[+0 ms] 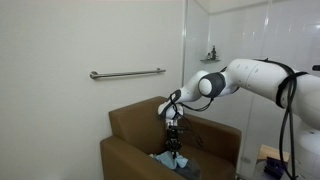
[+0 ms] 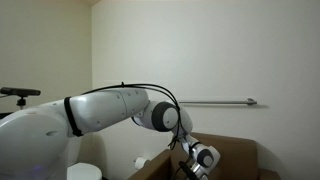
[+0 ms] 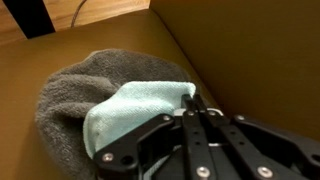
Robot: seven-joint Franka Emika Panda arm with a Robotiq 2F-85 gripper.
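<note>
A pale blue cloth (image 3: 135, 108) lies crumpled over a dark grey cloth (image 3: 85, 95) on the brown seat in the wrist view. My gripper is shut, its fingertips right at the pale cloth's upper right edge. Whether a fold of that cloth is pinched between them cannot be made out. From exterior view 1, the gripper (image 1: 174, 153) is low over the seat, with the pale blue cloth (image 1: 165, 159) just below and beside it. Exterior view 2 cuts off the fingertips and both cloths at its lower edge.
The brown armchair (image 1: 125, 162) encloses the cloths with its back and armrests; one side wall (image 3: 260, 50) rises close to the gripper. A metal rail (image 1: 127, 74) runs along the white wall behind. Above the seat the space is open.
</note>
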